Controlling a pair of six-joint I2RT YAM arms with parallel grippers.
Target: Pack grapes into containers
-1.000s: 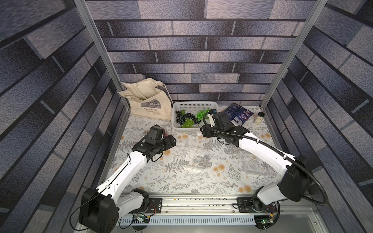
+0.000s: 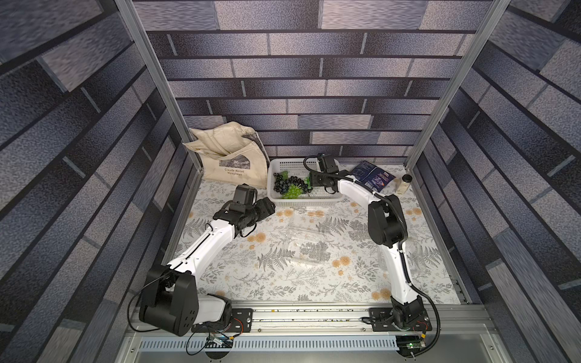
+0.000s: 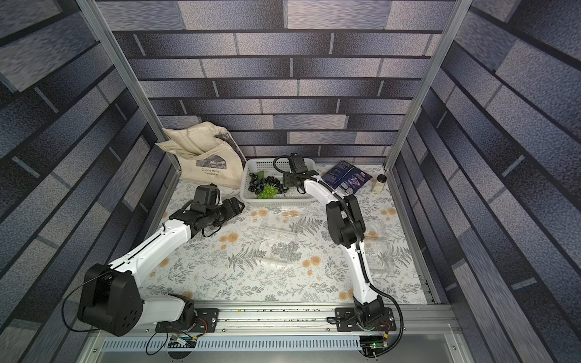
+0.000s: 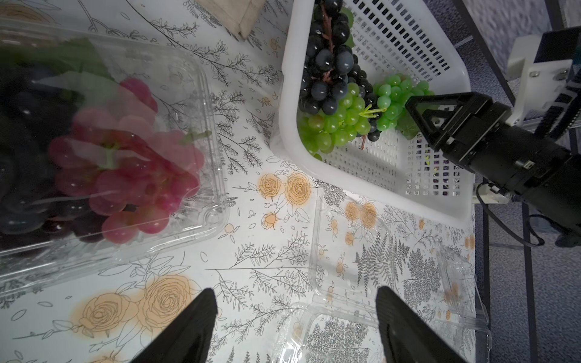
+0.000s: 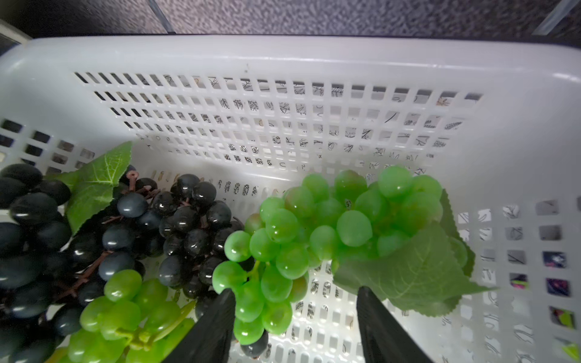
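Note:
A white basket (image 5: 290,54) at the back holds black grapes (image 5: 115,242) on its left and two green bunches. The front green bunch (image 5: 139,320) lies against the black ones; the leafy green bunch (image 5: 351,224) lies at the middle right. Over the basket, my right gripper stands open, fingers apart beside the leafy bunch, gripping nothing. My left gripper is open and empty above the table, left of the basket's front. In the left wrist view, a clear container (image 4: 211,217) holds red grapes (image 4: 133,163) and black grapes. Empty clear containers (image 4: 314,266) lie on the table.
A cloth tote bag (image 2: 233,160) leans at the back left, close to the basket. Right of the basket lie a dark blue booklet (image 2: 372,176) and a small bottle (image 2: 403,184). Faint clear plastic (image 3: 278,233) lies mid-table; the front of the table looks open.
My right arm has swung back and down from the basket's front right to over the basket, now covering the leafy green bunch. The left arm has shifted only slightly.

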